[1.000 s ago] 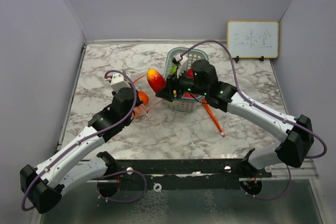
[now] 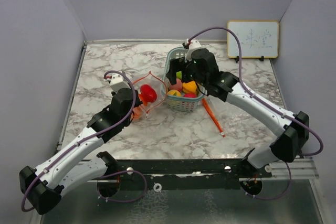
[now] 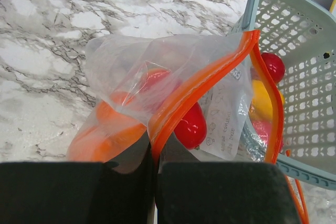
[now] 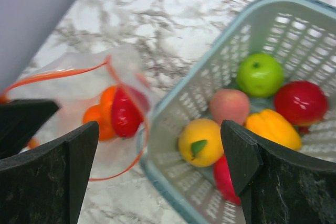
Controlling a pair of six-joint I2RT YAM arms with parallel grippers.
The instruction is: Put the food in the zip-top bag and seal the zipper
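My left gripper is shut on the orange zipper rim of the clear bag, which stands open with orange fruit and a red fruit inside. My right gripper hangs open over the plastic basket, nothing between its fingers. The basket holds a green apple, a peach, a yellow pepper, a yellow round fruit and red fruits.
An orange zipper strip lies on the marble table right of the basket. A small whiteboard stands at the back right. The table's front middle is clear.
The red-yellow fruit my right gripper held has gone down into the bag. That gripper is now empty and has moved right and back over the basket. The left arm stays put.
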